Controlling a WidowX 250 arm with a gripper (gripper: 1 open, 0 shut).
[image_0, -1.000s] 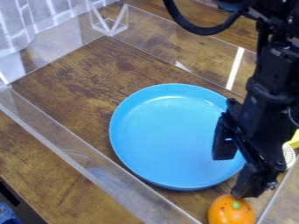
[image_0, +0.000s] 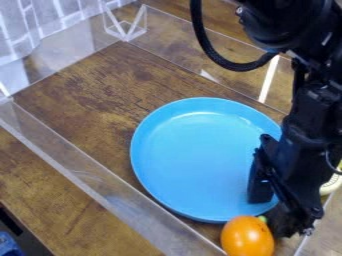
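Note:
The black gripper (image_0: 277, 200) reaches down at the right, over the right rim of the blue plate (image_0: 187, 160), its lower end just above and beside an orange fruit (image_0: 246, 238) at the bottom edge. The fruit lies below the plate. Whether the fingers hold anything or how far they stand apart is hard to tell in the dark shape.
A wooden surface (image_0: 87, 100) fills the left and back, bordered by clear plastic edges. A light, patterned cloth lies at the top left. Something yellowish is partly hidden behind the arm at the right. The plate is empty.
The gripper has shifted slightly right and its lower end sits closer to the fruit. The orange fruit appears a little left and higher, and the plate slightly right.

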